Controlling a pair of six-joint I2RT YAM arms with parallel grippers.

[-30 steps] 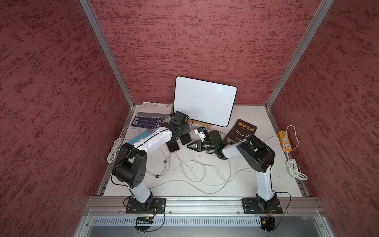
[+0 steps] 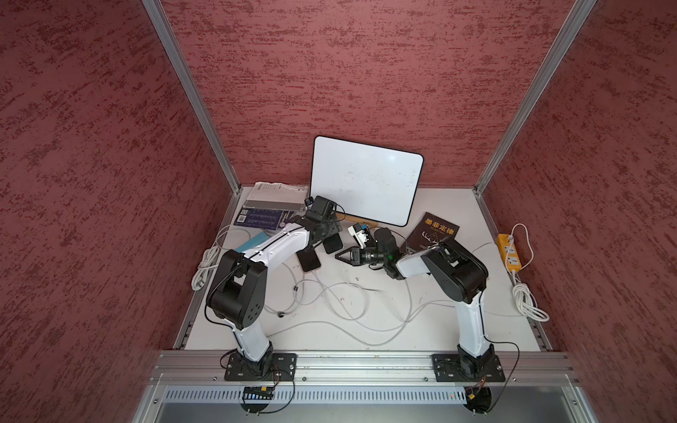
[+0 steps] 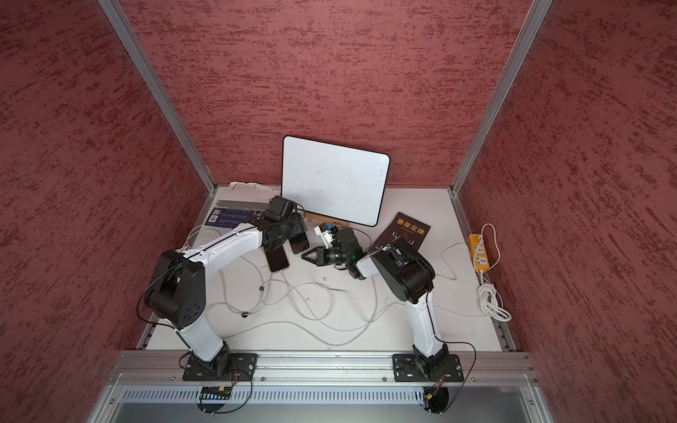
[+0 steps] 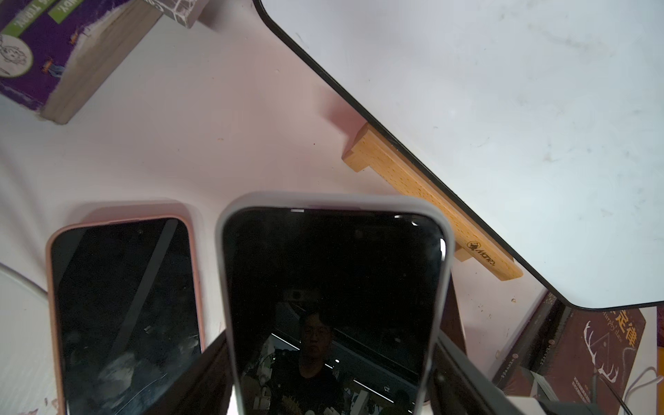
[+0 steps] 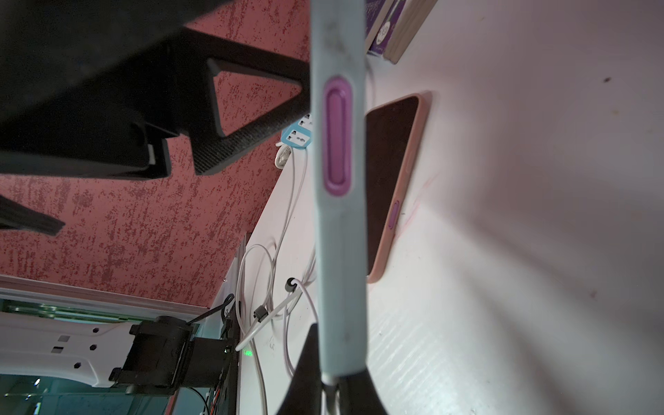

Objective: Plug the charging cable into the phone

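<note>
A phone (image 4: 325,276) in a pale case hangs in my left gripper, whose fingers are shut on its two long sides. From the right wrist view, the same phone (image 5: 340,263) appears edge-on, a purple side button showing. Just below its end, my right gripper is shut, with a thin grey piece that looks like the charging cable's plug (image 5: 330,395) between its fingertips. The plug's tip meets the phone's end; how deep it sits cannot be made out. In the top left view my right gripper (image 2: 339,256) is close beside the held phone (image 2: 333,244).
A second phone (image 4: 128,297) in a pink case lies flat on the table. The whiteboard (image 2: 366,176) stands behind the grippers, with a dark book (image 2: 433,232) to the right. Loose white cables (image 2: 352,322) loop across the front.
The left gripper and its phone have shifted slightly away from the front edge. My right gripper has also moved slightly the same way, staying close to the phone's end.
</note>
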